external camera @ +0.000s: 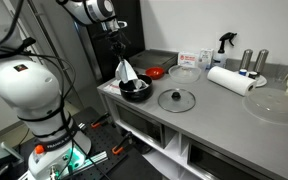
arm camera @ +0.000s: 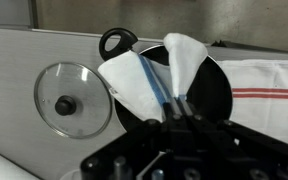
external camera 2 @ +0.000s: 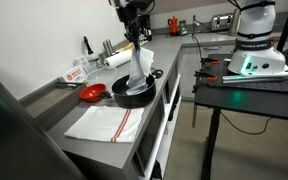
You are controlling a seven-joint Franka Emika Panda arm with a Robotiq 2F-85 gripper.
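Pinched in my shut gripper [external camera: 121, 58] is a white cloth [external camera: 126, 72]; its blue stripe shows in the wrist view. The cloth [arm camera: 134, 85] hangs over the black pot [arm camera: 220, 98], with its lower part down in the opening in exterior view 2. My gripper is above the pot, and the cloth gathers at its fingertips. In exterior view 2 the pot [external camera 2: 134, 99] stands near the counter edge. How much of the cloth rests on the pot's bottom is hidden.
A glass lid [external camera: 176, 100] lies beside the pot. Behind are a red bowl [external camera: 152, 72] and a clear bowl [external camera: 185, 74]. A white towel with red stripes [external camera 2: 104, 122] lies flat on the pot's other side. The counter's middle [external camera: 219, 115] is clear.
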